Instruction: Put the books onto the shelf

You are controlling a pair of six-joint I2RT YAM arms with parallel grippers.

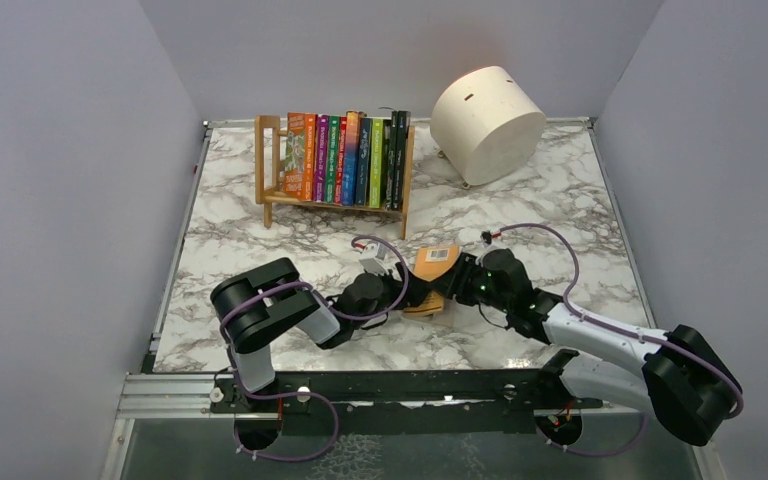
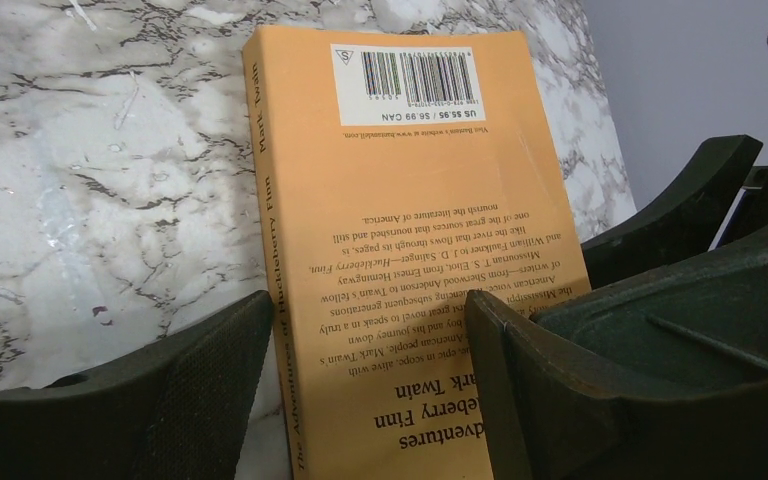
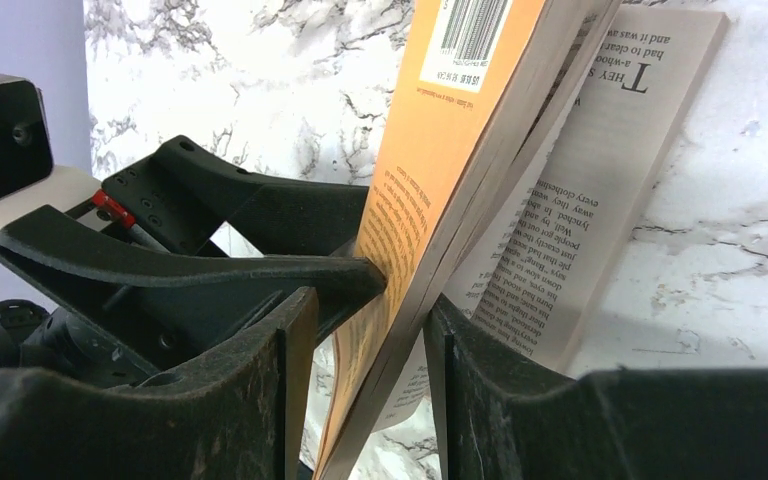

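An orange paperback, Huckleberry Finn (image 2: 400, 170), lies back cover up at the front middle, between both grippers, in all three views. In the right wrist view printed pages (image 3: 600, 170) stick out from beneath it. My left gripper is open over the book's lower part, its fingers at the spine and on the cover. My right gripper is part open around the book's edge near its end; whether it grips the book is unclear.
A wooden rack (image 1: 405, 170) of upright books stands at the back left. A white cylinder (image 1: 485, 130) sits at the back right. The marble table is clear on both sides of the arms.
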